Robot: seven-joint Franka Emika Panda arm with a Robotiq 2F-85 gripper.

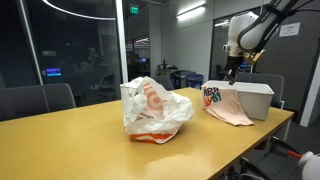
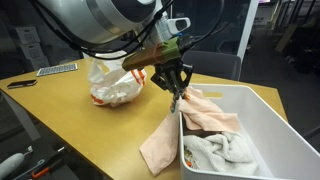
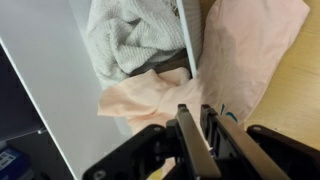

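Note:
A pale pink cloth (image 2: 205,112) with dark lettering hangs over the near rim of a white box (image 2: 263,112). Part of it lies inside the box, and the rest trails onto the table. My gripper is shut above the cloth by that rim, also seen in the second exterior view (image 2: 178,100). No cloth clearly shows between its fingers. A grey-white knitted cloth (image 3: 130,38) lies in the box beside the pink one.
A white plastic bag (image 1: 157,110) with orange print stands on the wooden table (image 1: 70,140). The table's left side is clear. Chairs (image 1: 38,100) stand behind it.

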